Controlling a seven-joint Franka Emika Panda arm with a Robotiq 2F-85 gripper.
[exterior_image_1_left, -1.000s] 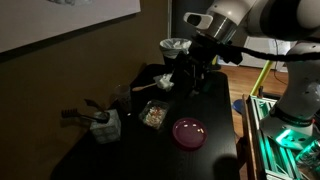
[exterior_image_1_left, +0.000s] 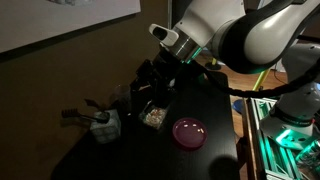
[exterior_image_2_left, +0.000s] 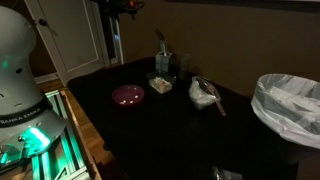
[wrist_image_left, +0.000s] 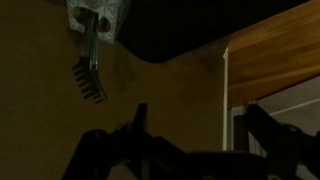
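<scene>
My gripper stands open in the wrist view, its two dark fingers wide apart with only wall and floor visible between them. In exterior view 1 the gripper (exterior_image_1_left: 152, 76) is a dark shape above the far part of the table. A purple plate (exterior_image_1_left: 189, 133) holds a few small pieces. Beside it sits a clear container (exterior_image_1_left: 154, 116) of light-coloured food. The white utensil holder (exterior_image_1_left: 105, 126) has a black slotted utensil (wrist_image_left: 88, 72) sticking out. A white bag-like bowl (exterior_image_2_left: 202, 94) with a wooden-handled utensil is hidden in exterior view 1.
The black table (exterior_image_2_left: 160, 135) has clear room at its middle and front. A clear cup (exterior_image_1_left: 124, 98) stands near the wall. A bin with a white liner (exterior_image_2_left: 288, 103) stands beyond one end. A cable hangs along the arm.
In exterior view 1 the arm and gripper have swung left, now covering the white bowl and lined bin seen a second ago. The tabletop objects still in view have not moved.
</scene>
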